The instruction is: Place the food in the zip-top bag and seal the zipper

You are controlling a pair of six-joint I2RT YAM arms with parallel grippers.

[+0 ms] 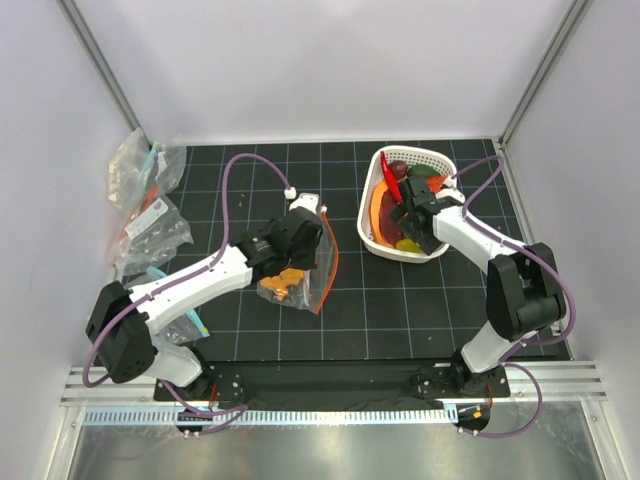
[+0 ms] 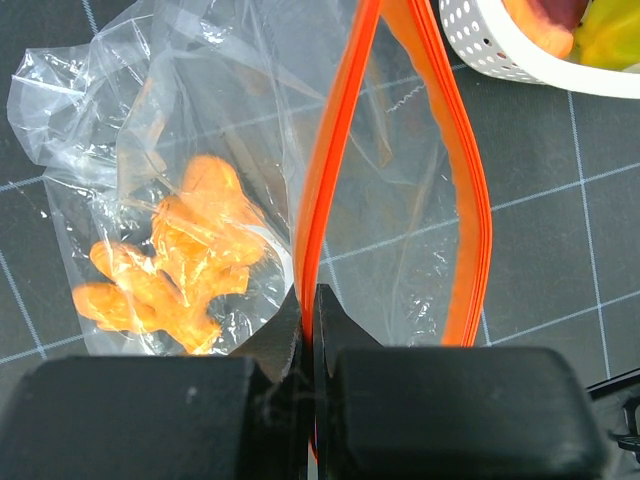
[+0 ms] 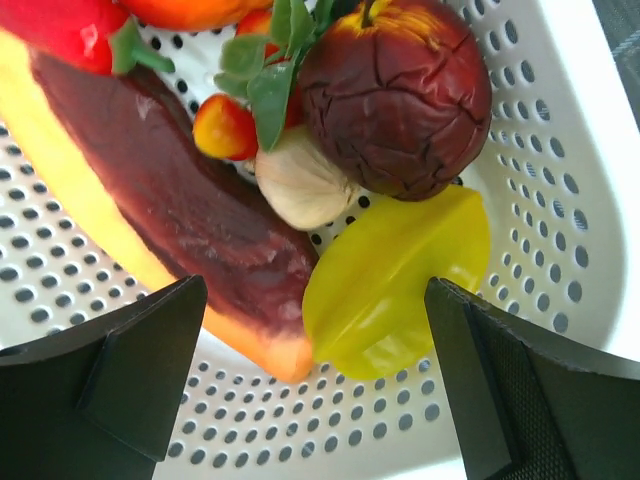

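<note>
A clear zip top bag with an orange zipper band [image 2: 465,200] lies on the dark table, its mouth spread apart. Inside the bag rests an orange, ginger-shaped food piece [image 2: 205,240]. My left gripper is shut on one edge of the bag's mouth. Over the white basket [image 1: 365,225] hangs my right gripper [image 1: 418,235], open and pointing down. In the right wrist view a yellow star-fruit-like piece [image 3: 395,285] lies between and below its fingers, with nothing gripped. Beside that piece are a dark red wrinkled fruit [image 3: 395,100] and a long brown-and-orange piece [image 3: 175,200].
In the basket are also a garlic-like bulb [image 3: 303,180], a red pepper [image 3: 75,30] and several other foods. Several spare bags [image 1: 155,225] lie along the table's left side. Front centre of the table is clear.
</note>
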